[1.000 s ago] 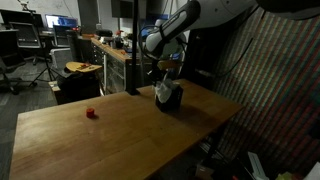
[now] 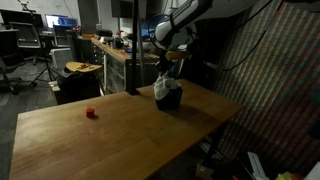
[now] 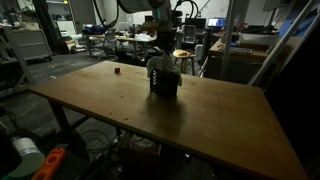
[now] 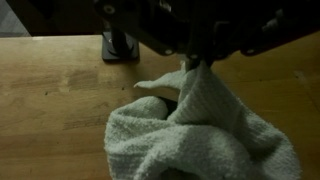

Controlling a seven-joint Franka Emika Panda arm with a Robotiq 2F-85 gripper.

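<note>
A pale towel [image 4: 215, 140] hangs from my gripper, which is shut on a gathered part of it in the wrist view. In exterior view 2 the towel [image 3: 160, 65] bunches up over the top of a black container [image 3: 164, 84] on the wooden table. Its lower folds are at the container's opening; how much lies inside is hidden. In exterior view 1 the towel [image 2: 162, 87] rises from the black container [image 2: 174, 100], just below the arm.
A small red object [image 2: 90, 113] sits alone on the table [image 2: 90, 145], well away from the container. The table's front and left areas are clear. A dark upright post [image 2: 133, 50] stands at the far edge; chairs and desks are beyond.
The arm has shifted a little to the right and up in exterior view 1. The towel's upper part looks slightly higher and fuller above the container, which stays in place.
</note>
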